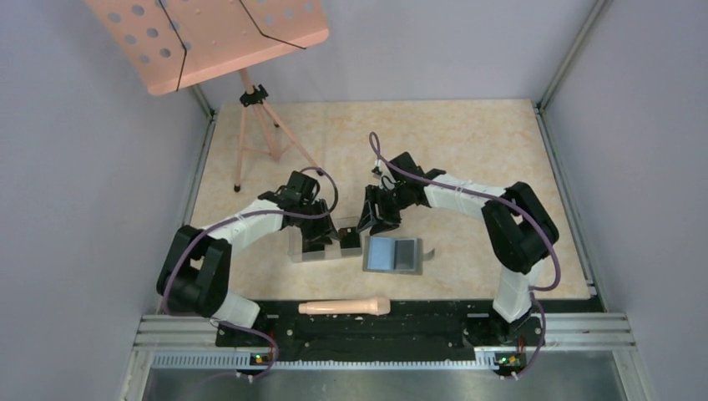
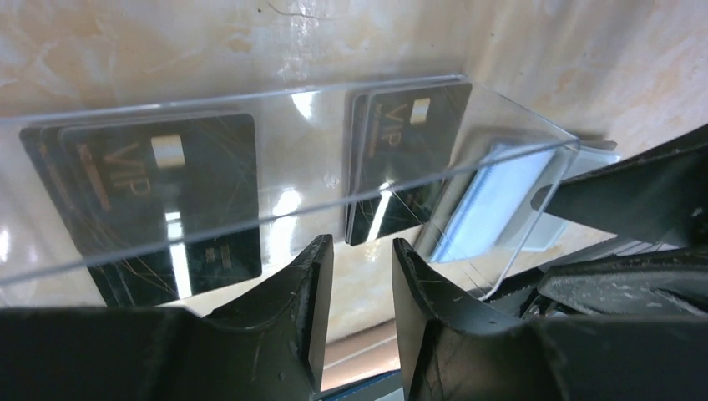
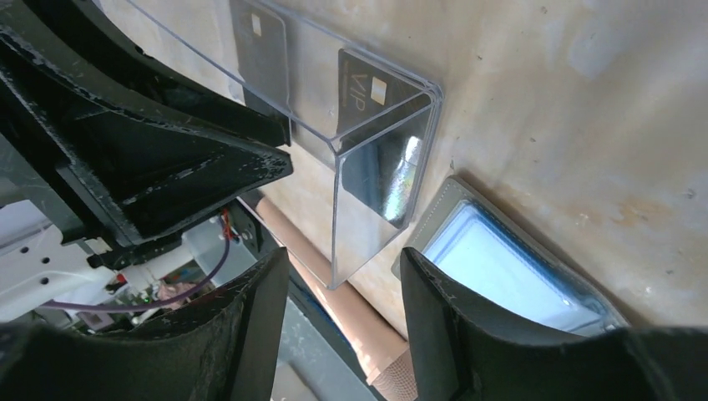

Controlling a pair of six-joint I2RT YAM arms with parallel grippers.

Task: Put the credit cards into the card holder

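Note:
Dark credit cards lettered VIP lie in two stacks inside a clear plastic tray [image 2: 305,221]. In the left wrist view, the left stack [image 2: 209,180] and the right stack [image 2: 409,142] show side by side. My left gripper is above the tray with its fingers part open and nothing between the fingers. The grey card holder [image 1: 366,269], with a light blue panel [image 3: 501,267], lies open to the right of the tray. Near the tray's right end, my right gripper is open and empty. One corner of the tray shows between its fingers, farther off.
A pink cylinder [image 1: 338,307] lies along the front edge. A pink stand [image 1: 274,150] occupies the back left. Clear table [image 1: 467,134] spreads behind and right of the holder. The two grippers are close together.

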